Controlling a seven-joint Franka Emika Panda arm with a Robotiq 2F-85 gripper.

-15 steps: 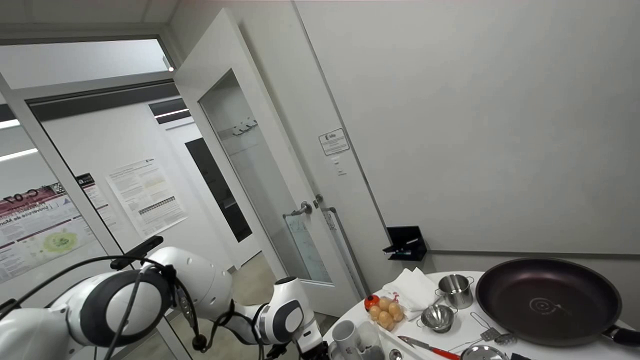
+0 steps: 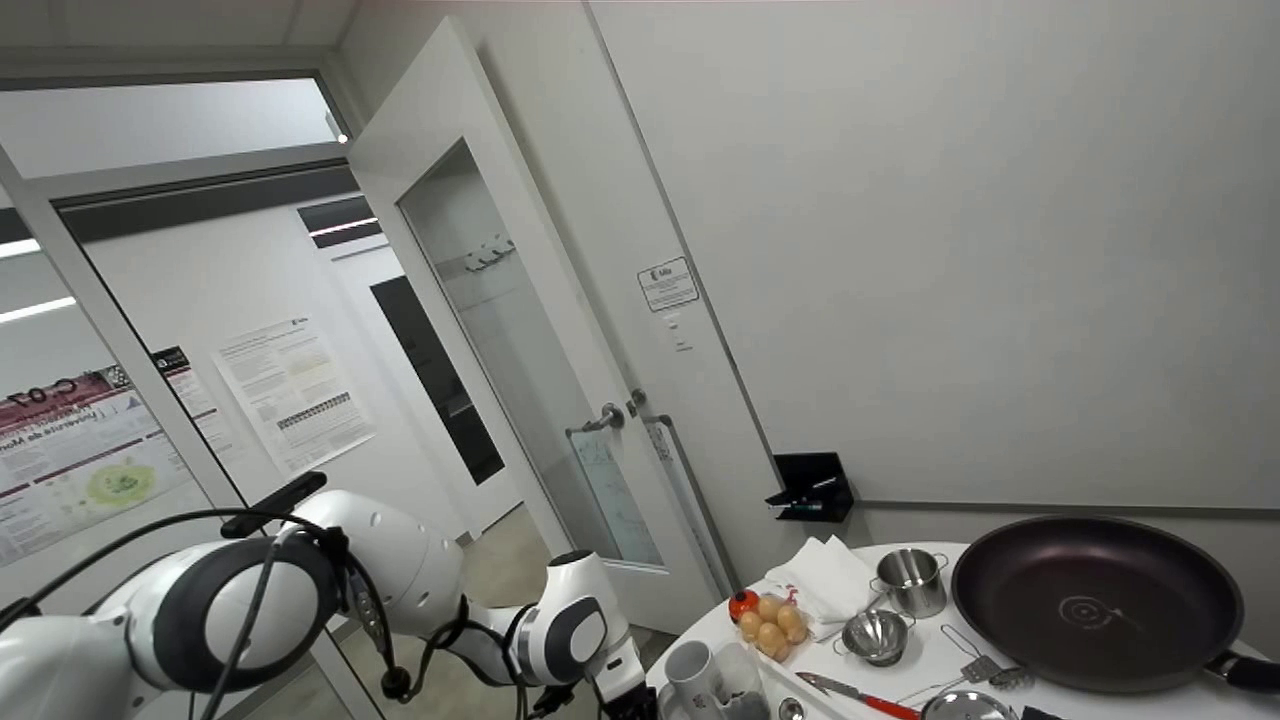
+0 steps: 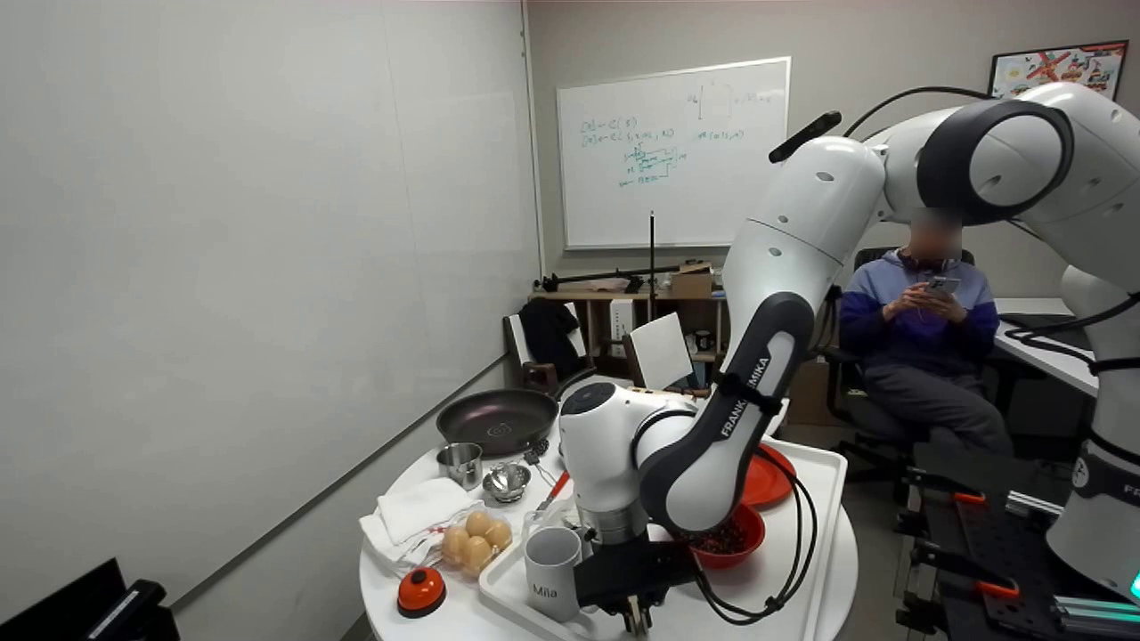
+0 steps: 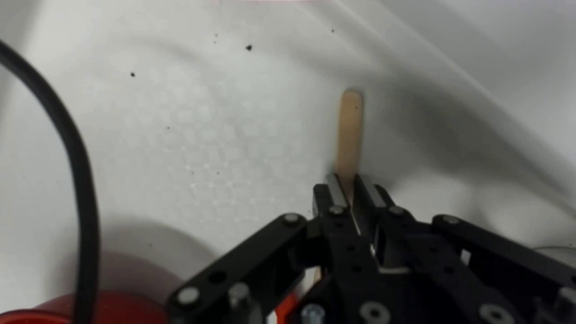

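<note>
A thin, round-ended wooden stick (image 4: 350, 129) shows in the wrist view, its near part between the fingers of my gripper. The fingers are shut on it. Its far end points away over the white tray (image 4: 216, 135); whether it touches the surface I cannot tell. In the second exterior view my gripper (image 3: 637, 620) points down at the front of the tray, right of the white mug (image 3: 552, 577). The stick is hard to make out there. My fingertips fall below the frame in the first exterior view.
Behind the gripper sits a red bowl (image 3: 737, 539) with dark bits, near a red plate (image 3: 767, 479). Eggs (image 3: 476, 541), a red timer (image 3: 421, 591), metal cups (image 3: 460, 464) and a large pan (image 3: 498, 418) stand outside the tray. A black cable (image 4: 81, 178) hangs beside the gripper.
The arm has barely moved, with only a very slight shift of its upper links and cable. The objects on the table stand as before.
</note>
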